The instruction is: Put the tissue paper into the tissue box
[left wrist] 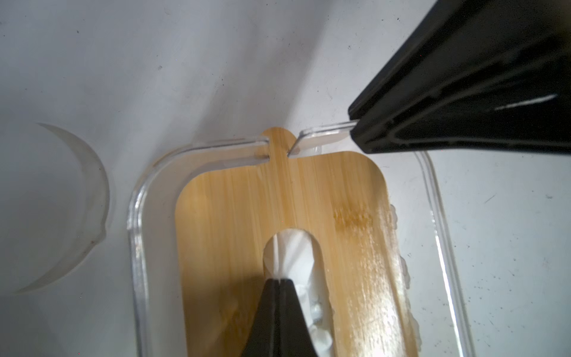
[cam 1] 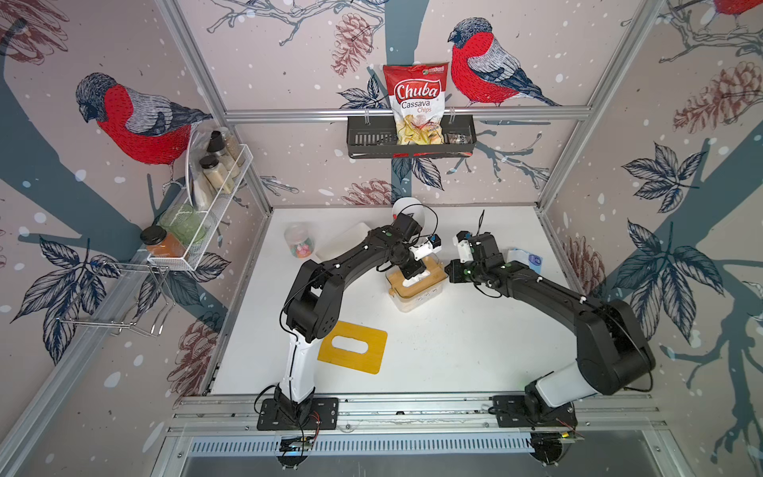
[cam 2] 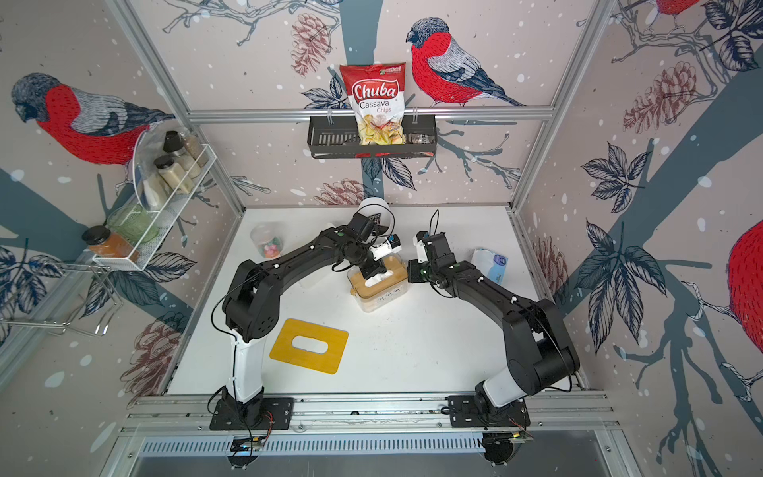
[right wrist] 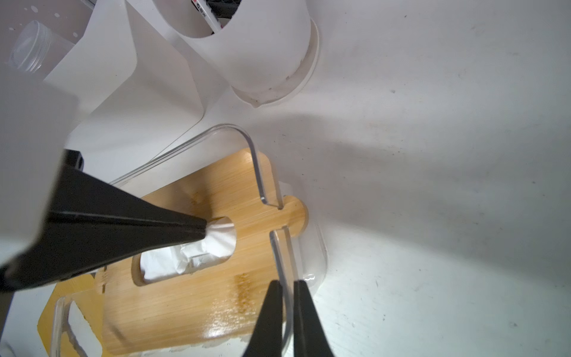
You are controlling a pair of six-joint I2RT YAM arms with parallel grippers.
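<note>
A clear tissue box with a wooden lid stands mid-table. White tissue shows crumpled in the lid's oblong opening, most clearly in both wrist views. My left gripper is shut over that opening, with nothing visible between its fingers; in the right wrist view its tip lies at the tissue. My right gripper is shut on the clear rim of the box at its right end.
Behind the box stand a white cup and a white open bin. A yellow plate with a slot lies front left. A candy jar sits back left; the front right is clear.
</note>
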